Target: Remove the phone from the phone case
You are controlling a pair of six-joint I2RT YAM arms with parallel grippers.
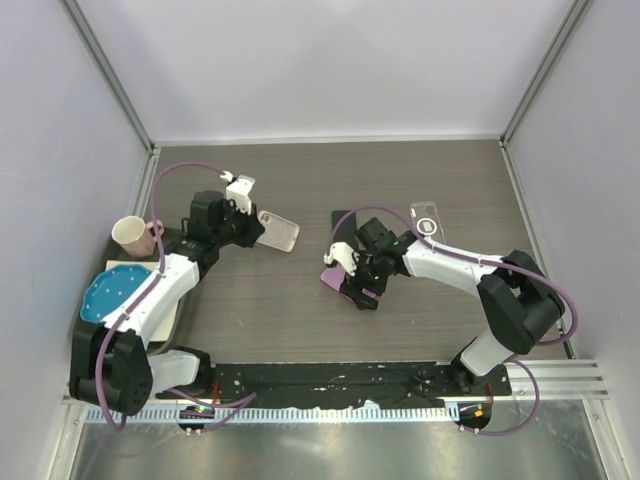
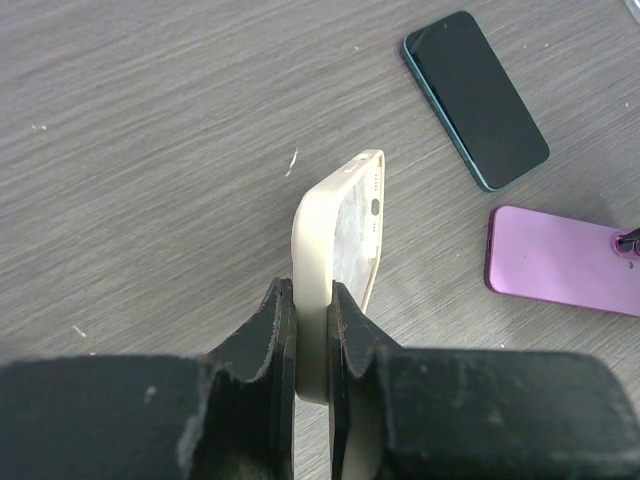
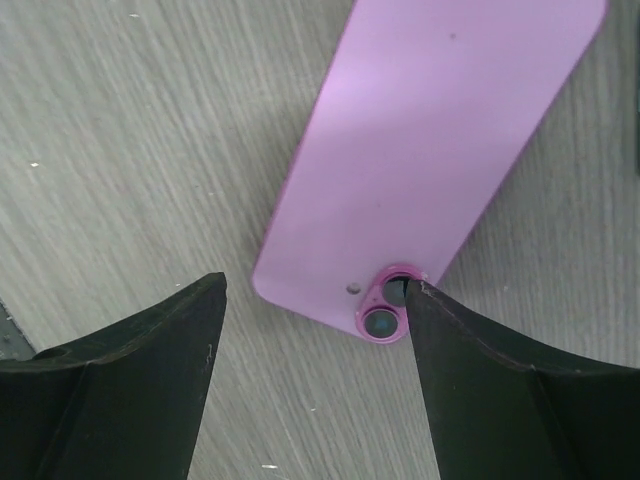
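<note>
My left gripper is shut on the pale phone case (image 2: 316, 240), held on edge in the left wrist view and seen above the table at centre-left in the top view. My open right gripper is low over the camera end of the pink phone (image 3: 420, 130), with the lenses between and beyond its fingertips. A dark phone (image 2: 475, 100) lies flat behind the pink one.
A clear case (image 1: 425, 213) lies at the back right. A tray at the left holds a mug (image 1: 132, 235) and a blue dotted item (image 1: 110, 292). The table's middle front is bare.
</note>
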